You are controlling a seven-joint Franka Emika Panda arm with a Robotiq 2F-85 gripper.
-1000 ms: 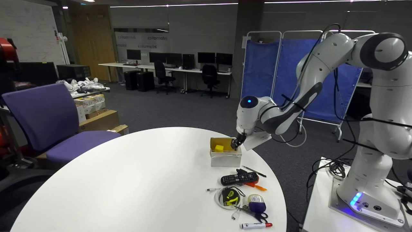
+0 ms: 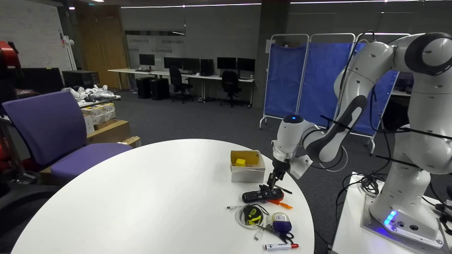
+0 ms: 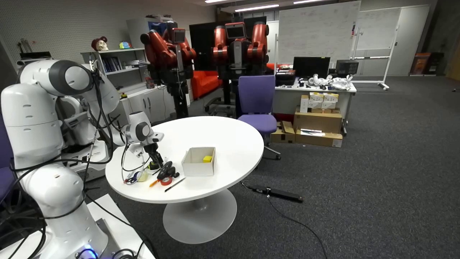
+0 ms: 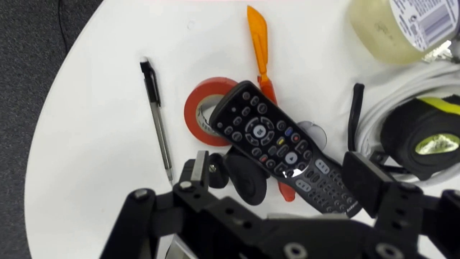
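Note:
Wide open, my gripper hangs over the black remote control, with nothing held between its fingers. The remote lies slantwise in the wrist view, its upper end resting over a red tape roll and its middle across an orange-handled tool. Beside the remote, partly under it, is a black rounded object. A pen lies apart on the left. In exterior view 1 the white box stands behind the remote, a yellow block inside it.
Close by lie a tape measure within a coiled white cable, a bottle, scissors and a marker. The left side of the round table is bare. The table edge runs near the pen.
From above the white box, my gripper has come down and toward the front right, over the remote. The box, the yellow block and the other table items look unmoved.

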